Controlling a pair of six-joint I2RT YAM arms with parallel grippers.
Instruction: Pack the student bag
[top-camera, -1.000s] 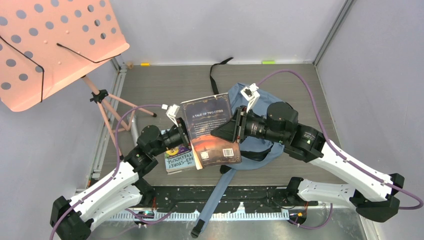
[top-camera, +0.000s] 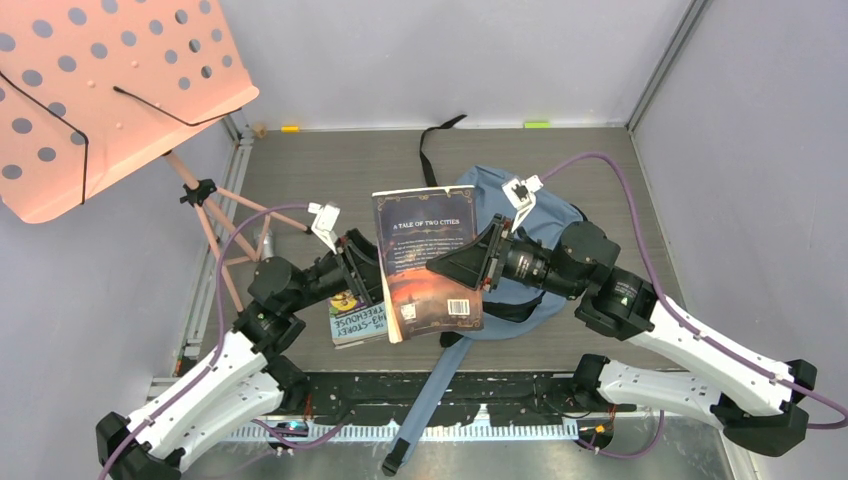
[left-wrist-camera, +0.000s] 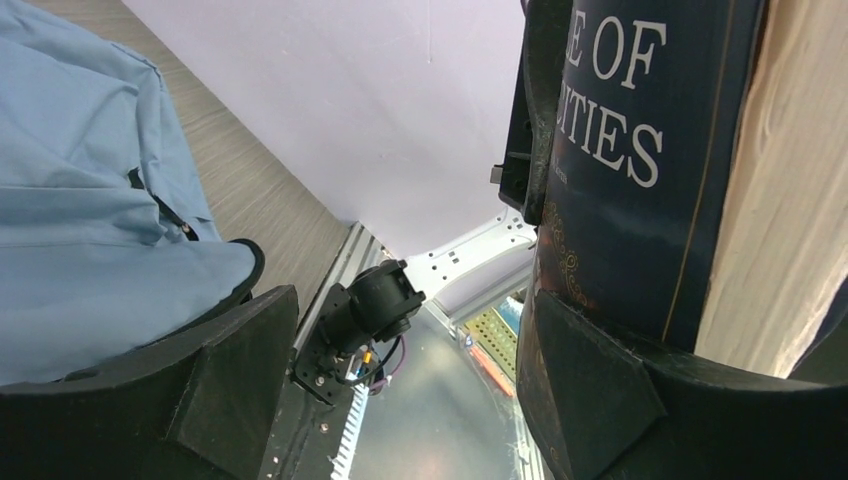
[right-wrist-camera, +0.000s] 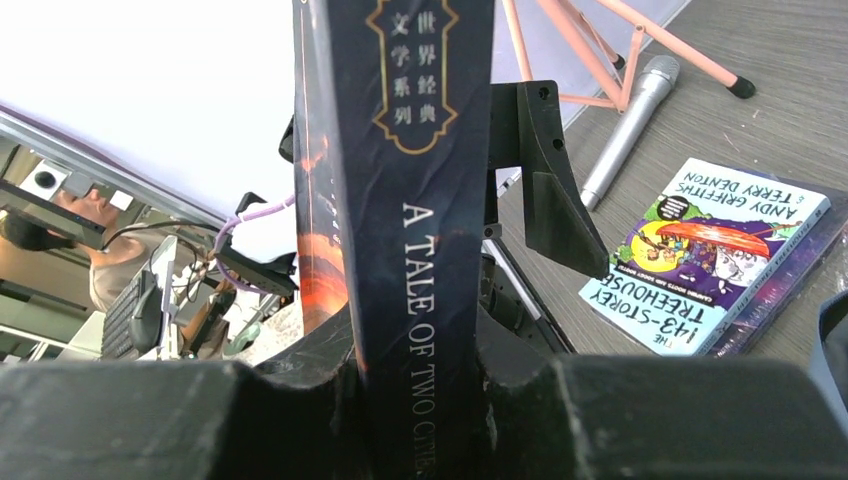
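Note:
The dark book "A Tale of Two Cities" (top-camera: 428, 262) is held up in the air, its back cover toward the top camera. My right gripper is shut on it, the fingers closing on both covers across the spine. In the left wrist view, my left gripper stands open with nothing between its fingers; the book (left-wrist-camera: 640, 170) rises behind and beside its right finger. A blue bag (top-camera: 520, 290) lies on the floor under the right arm. Below the left gripper, the treehouse book (right-wrist-camera: 710, 250) rests on a dark, shiny flat item (right-wrist-camera: 775, 300).
A silver microphone (right-wrist-camera: 630, 130) lies beside the legs of the pink perforated stand (top-camera: 120, 90), which fills the upper left. The bag's strap (top-camera: 430, 400) hangs over the front edge. Wooden floor is clear behind the book and right of the bag.
Over the last second the book and right gripper shifted slightly right, and the book turned more upright in the top view. The left gripper drew a little left.

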